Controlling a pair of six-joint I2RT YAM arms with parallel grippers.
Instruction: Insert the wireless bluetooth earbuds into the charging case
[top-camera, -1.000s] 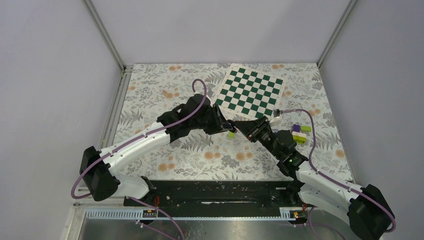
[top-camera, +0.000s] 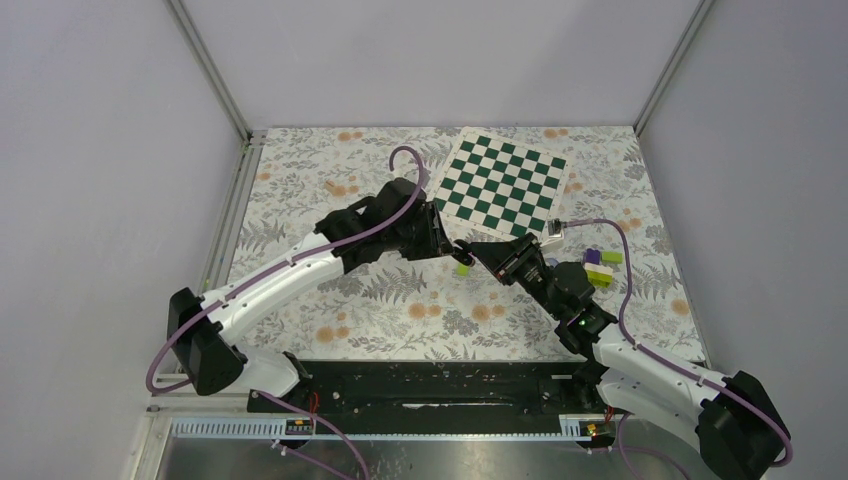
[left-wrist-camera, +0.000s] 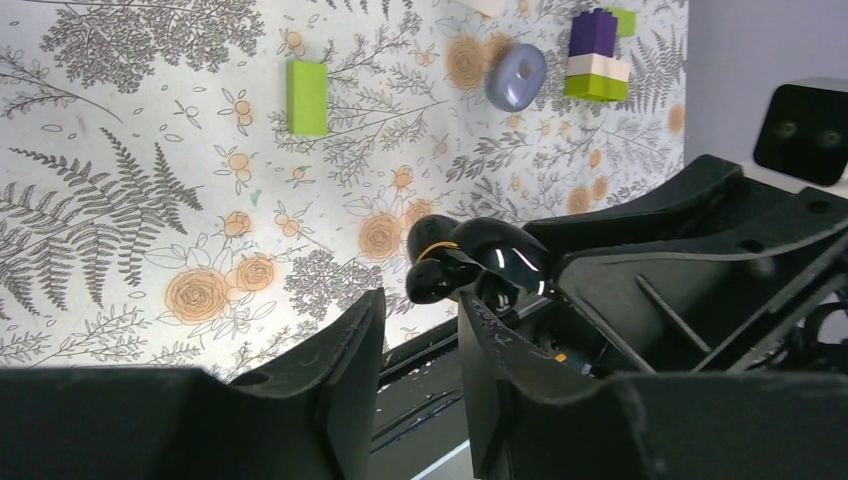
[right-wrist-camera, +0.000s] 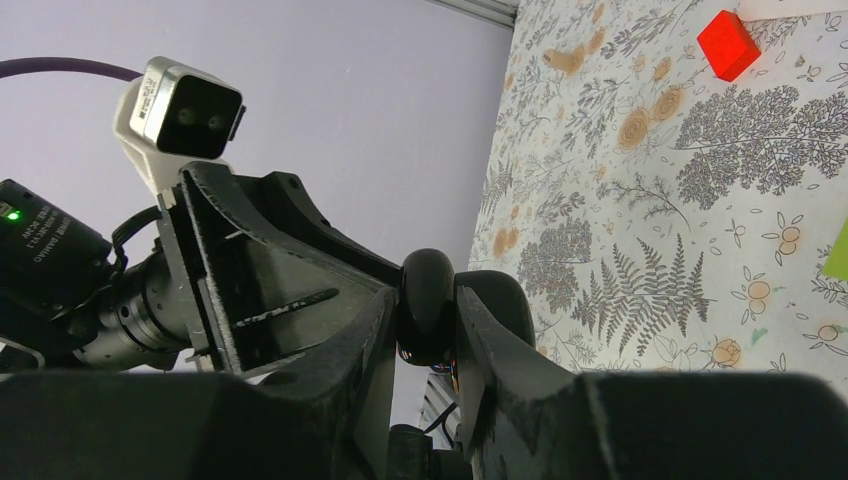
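The black earbud case (top-camera: 463, 254) is held up over the mat by my right gripper (top-camera: 480, 250), which is shut on it. In the left wrist view the case (left-wrist-camera: 500, 245) has its lid raised, with a glossy black earbud piece (left-wrist-camera: 428, 282) at its near end. My left gripper is just beside it, fingertips close together and just below that piece; nothing clearly shows between them. In the right wrist view the case (right-wrist-camera: 427, 310) sits between the right fingertips, hiding much of what lies behind it.
Below lie a green block (left-wrist-camera: 307, 98), a grey-blue ring (left-wrist-camera: 516, 76) and stacked blocks (left-wrist-camera: 593, 55) at the right. A checkerboard (top-camera: 500, 183) lies at the back and a red block (right-wrist-camera: 728, 45) behind the left arm. The front-middle of the mat is clear.
The left arm has moved slightly toward the back of the table over the last second. My right arm and the case are almost unchanged.
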